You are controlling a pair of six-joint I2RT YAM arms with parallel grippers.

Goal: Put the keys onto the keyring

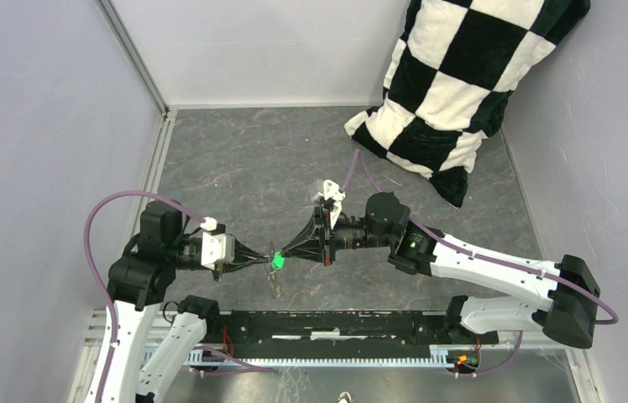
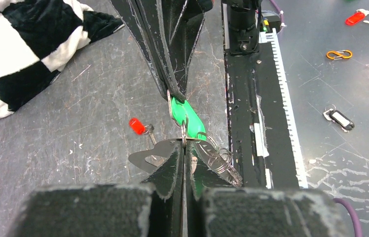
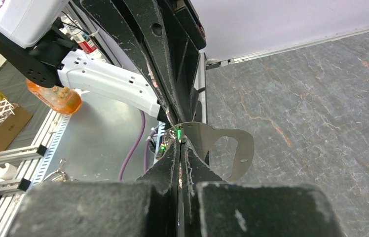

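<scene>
In the left wrist view my left gripper is shut on the keyring, a small metal ring [image 2: 184, 129] showing at its tips. A flat grey metal piece [image 2: 157, 149] spreads around those tips, with several loose rings [image 2: 220, 160] and what look like keys to the right. A green clip [image 2: 190, 118] spans the small gap to my right gripper. The right fingers are shut, touching or close to the clip's upper end; whether they pinch it is unclear. In the right wrist view a green sliver [image 3: 179, 134] shows at the tips, beside the metal piece [image 3: 241, 140].
A red-tagged key [image 2: 136, 126] appears on the grey floor beyond. In the left wrist view, at the right lie red-tagged keys [image 2: 355, 18], an orange carabiner [image 2: 339, 55] and a black-tagged key [image 2: 341, 119]. A checkered cushion [image 1: 453, 84] stands at the back right; the floor between is clear.
</scene>
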